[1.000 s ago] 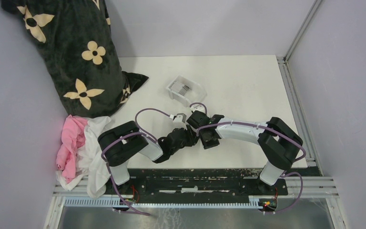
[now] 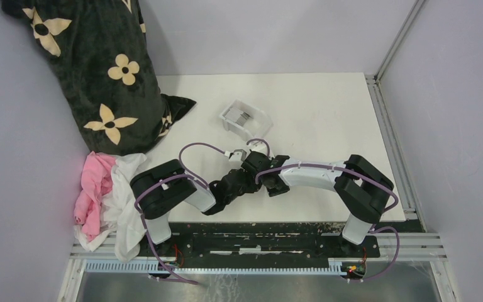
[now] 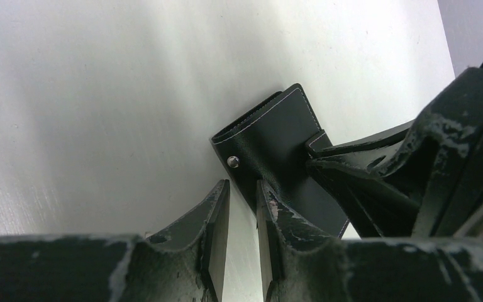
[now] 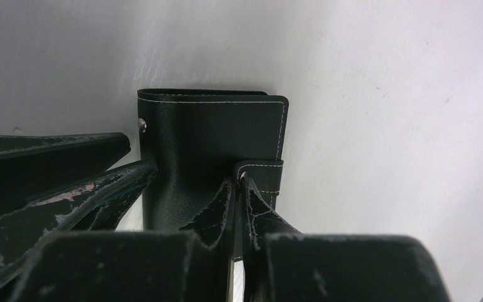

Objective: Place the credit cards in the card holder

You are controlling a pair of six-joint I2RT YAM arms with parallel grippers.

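Note:
A black card holder (image 4: 195,138) with pale stitching lies folded on the white table. Its strap (image 4: 264,170) is fastened across one side, and a round metal stud (image 3: 233,162) shows near the opposite edge. My right gripper is shut on the strap at its snap end. My left gripper is open, its tips at the stud-side edge of the holder; nothing is clearly held there. From above, the two grippers almost touch and cover most of the holder (image 2: 278,191). No credit card can be made out for certain.
Behind the grippers stands a white bin (image 2: 261,124) with grey ribbed contents (image 2: 237,116), too small to identify. Pink and white cloths (image 2: 126,201) and a dark flowered blanket (image 2: 88,69) fill the left side. The table's back right (image 2: 327,113) is clear.
My right arm has shifted slightly left, but its fingertips and the visible part of the card holder have hardly moved. The left arm has hardly moved.

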